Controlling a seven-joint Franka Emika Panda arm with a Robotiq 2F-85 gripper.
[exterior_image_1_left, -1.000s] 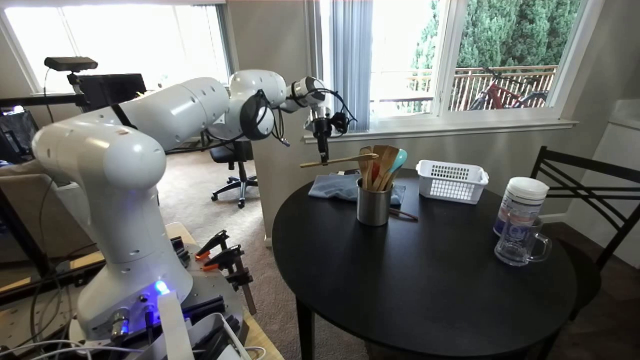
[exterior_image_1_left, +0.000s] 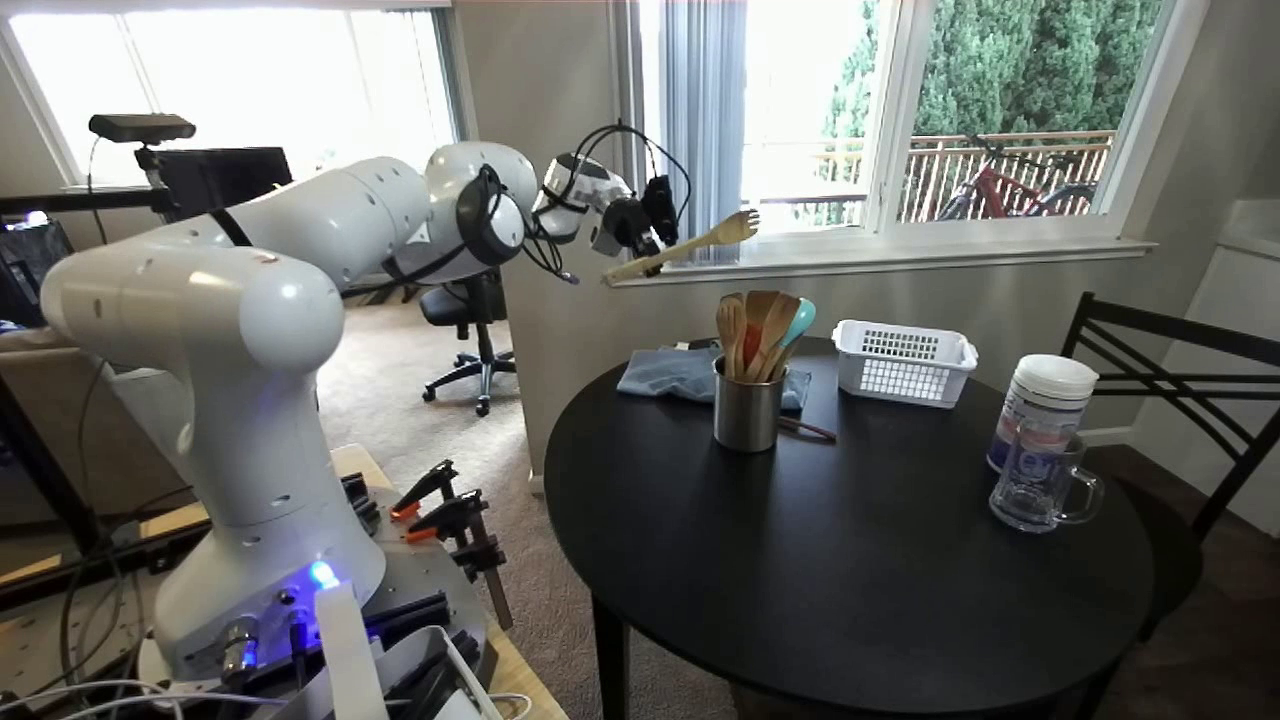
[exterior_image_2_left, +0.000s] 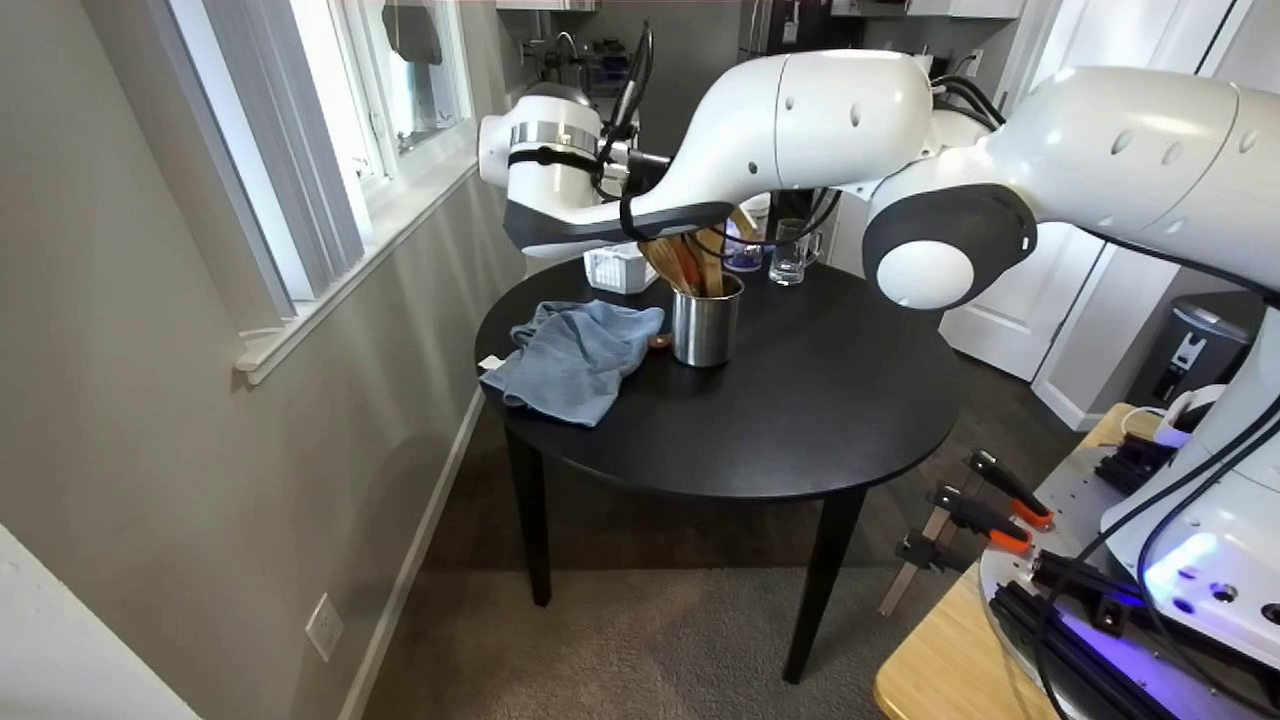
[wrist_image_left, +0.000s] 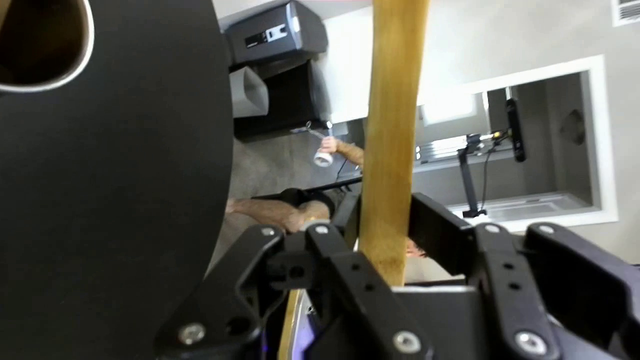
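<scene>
My gripper (exterior_image_1_left: 654, 257) is shut on the handle of a wooden utensil (exterior_image_1_left: 716, 234) with a slotted, fork-like head. The utensil tilts upward to the right, its head in front of the window sill, well above the table. In the wrist view its flat handle (wrist_image_left: 393, 120) rises between the black fingers. A steel canister (exterior_image_1_left: 746, 415) stands below and to the right of the gripper, holding several wooden utensils (exterior_image_1_left: 768, 330) and a turquoise one. In the second exterior view the arm hides the gripper.
A blue-grey cloth (exterior_image_2_left: 576, 360) lies beside the canister on the round black table (exterior_image_1_left: 840, 564). Another utensil's brown handle (exterior_image_1_left: 809, 430) rests by the canister. A white basket (exterior_image_1_left: 906, 362), a white-lidded tub (exterior_image_1_left: 1056, 378) and a glass mug (exterior_image_1_left: 1029, 492) stand right. The table's front is bare.
My gripper has risen and moved slightly back toward the base, swinging from pointing down to pointing outward. The held utensil has gone from nearly level beside the canister's utensils to tilted above them.
</scene>
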